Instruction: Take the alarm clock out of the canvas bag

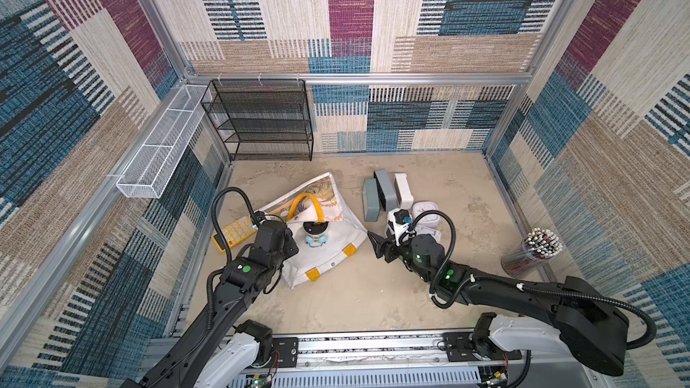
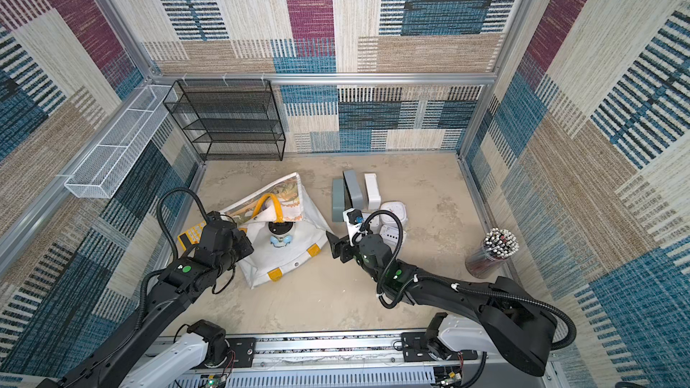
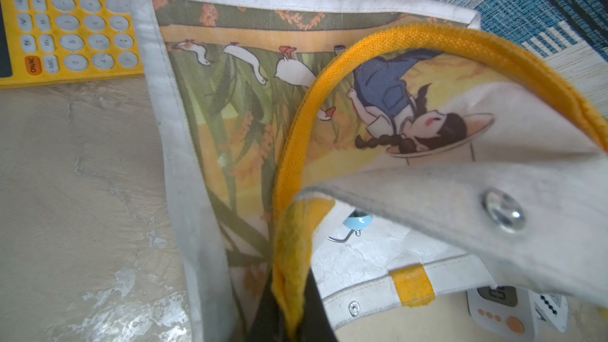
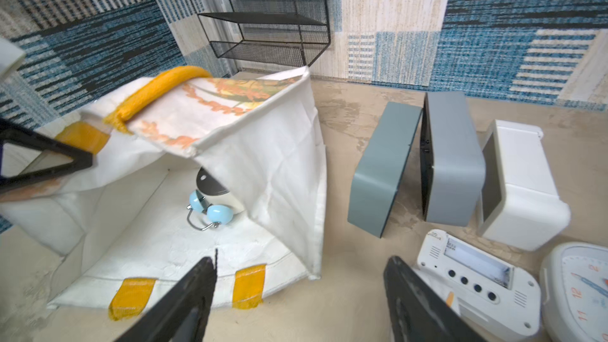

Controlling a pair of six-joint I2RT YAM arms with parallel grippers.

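Observation:
The white canvas bag [image 1: 337, 244] lies open at the centre-left, its printed flap and yellow handle [image 3: 342, 57] raised. Inside sits the alarm clock [image 4: 216, 205], black and cream with light-blue bells, partly hidden by fabric. My left gripper is shut on the bag's yellow strap at its left side, holding the fabric up. My right gripper stands open in front of the bag's right part, facing its opening, with nothing between its fingers.
Three upright boxes [image 4: 386, 158], a white timer [image 4: 481, 278] and other small devices stand right of the bag. A yellow calculator [image 3: 69, 38] lies at left, a cup of pens [image 1: 532, 251] at far right. The front centre floor is clear.

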